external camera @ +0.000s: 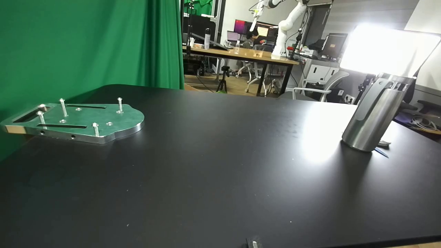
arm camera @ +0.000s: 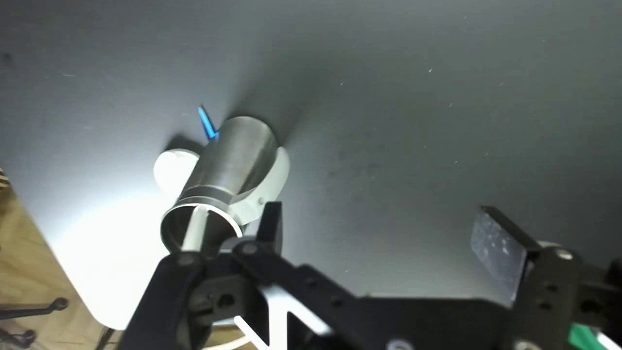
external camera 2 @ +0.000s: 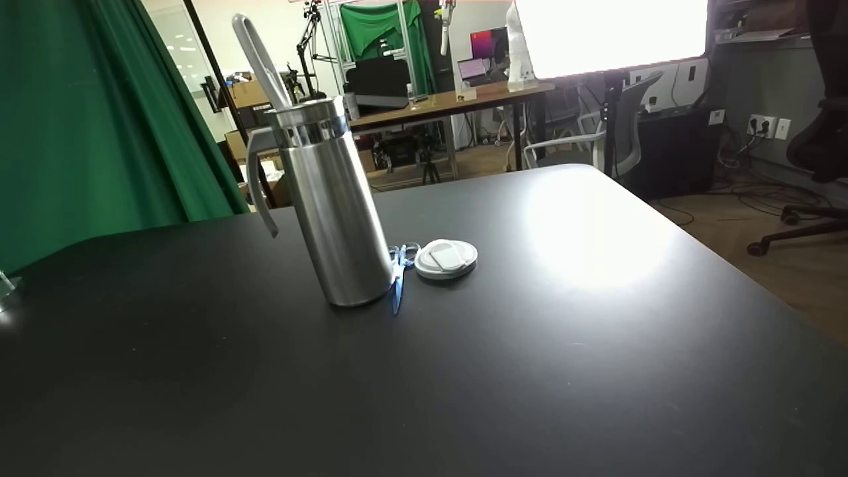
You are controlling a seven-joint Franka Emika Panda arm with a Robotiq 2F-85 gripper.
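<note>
A tall steel pitcher (external camera 2: pixel 332 207) with a pale grey handle (external camera 2: pixel 256 179) stands on the black table. Out of its open top sticks a light grey stick-like object (external camera 2: pixel 262 59); its lower end is hidden inside. Seen from above in the wrist view, the pitcher (arm camera: pixel 236 154) lies to the left, near my left finger. My gripper is wide open above the table, with nothing between its fingers. Neither exterior view shows the gripper. Beside the pitcher's base are blue scissors (external camera 2: pixel 397 286) and a round white lid (external camera 2: pixel 446 260).
A metal plate with upright bolts (external camera: pixel 82 120) rests at the table's far left, by the green curtain (external camera: pixel 82 45). Between plate and pitcher the black tabletop (external camera: pixel 215 161) is clear. A bright light panel (external camera: pixel 384 49) glares behind the pitcher.
</note>
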